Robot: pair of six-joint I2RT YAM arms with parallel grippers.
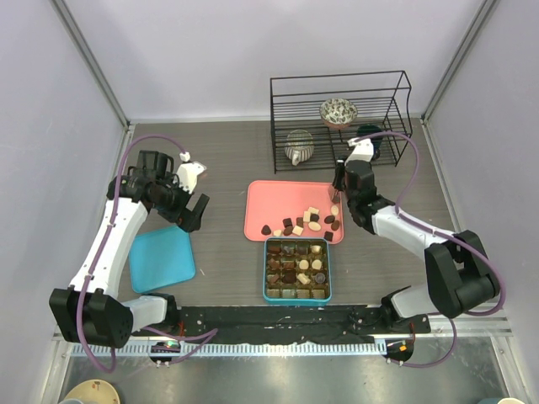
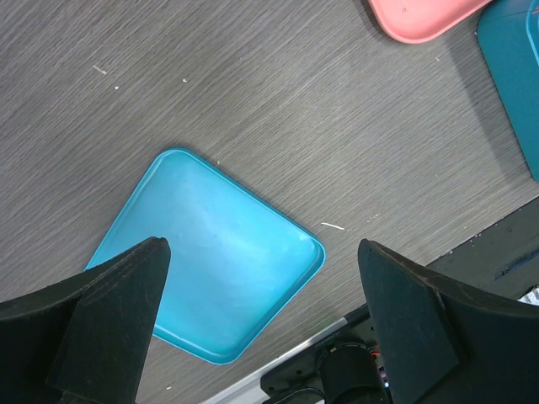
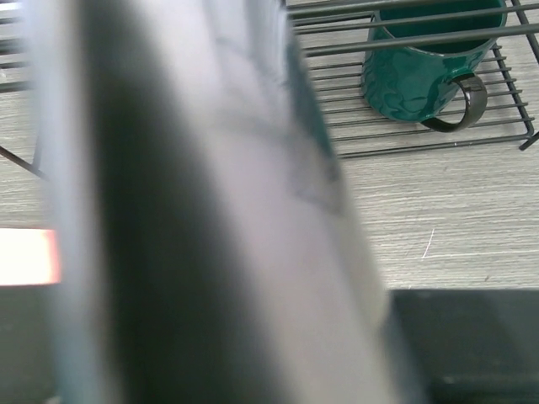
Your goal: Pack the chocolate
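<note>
Loose chocolates, dark and cream, lie on the pink tray [image 1: 269, 198], and a blue-rimmed box [image 1: 296, 295] below it holds chocolates in compartments. My right gripper [image 1: 336, 187] is at the tray's upper right corner, shut; a blurred pale and dark shape fills the middle of the right wrist view, and what it is, I cannot tell. My left gripper [image 1: 192, 212] hangs open above the empty blue tray [image 2: 219, 261], nothing between its fingers.
A wire rack [image 1: 286, 93] at the back holds a patterned bowl [image 1: 338, 111], a teapot-like item [image 1: 299, 147] and a teal mug [image 3: 396, 84]. Bare table lies between the left arm and pink tray.
</note>
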